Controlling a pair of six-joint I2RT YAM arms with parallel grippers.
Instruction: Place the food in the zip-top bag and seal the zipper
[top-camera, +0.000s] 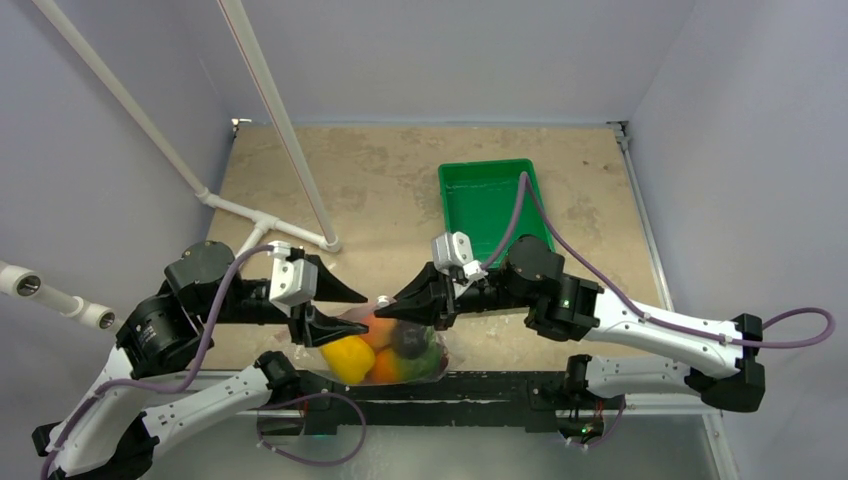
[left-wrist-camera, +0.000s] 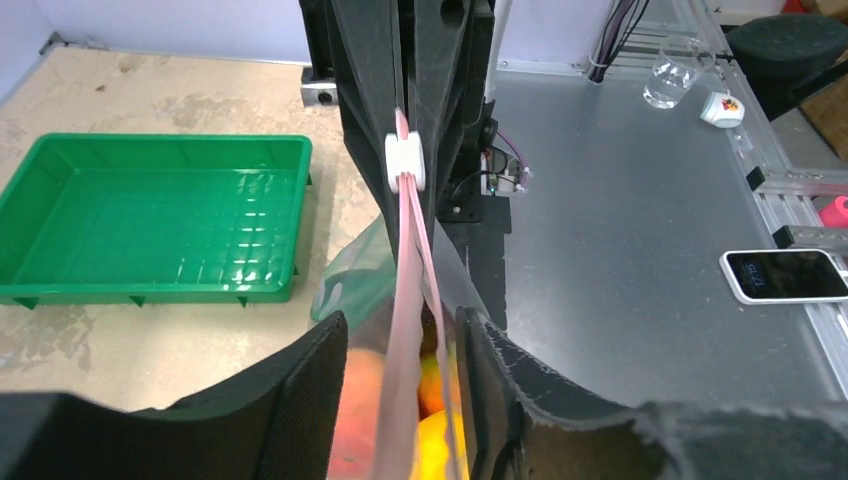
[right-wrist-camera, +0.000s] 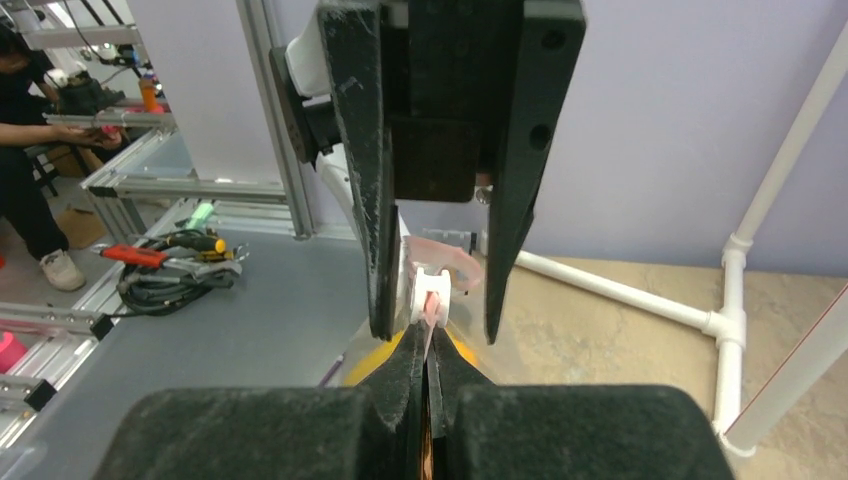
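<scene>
The clear zip bag (top-camera: 380, 355) holds colourful fruit and vegetables, among them a yellow piece (top-camera: 345, 355) and an orange one. My right gripper (top-camera: 388, 306) is shut on the bag's pink zipper strip by its white slider (left-wrist-camera: 404, 160); the strip runs toward the left gripper in the left wrist view. My left gripper (top-camera: 335, 312) stands open around the strip's other end, its fingers apart on either side of it, as both wrist views show.
An empty green bin (top-camera: 485, 185) sits at the back right. White pipes (top-camera: 270, 220) stand at the left. The board behind the bag is mostly clear.
</scene>
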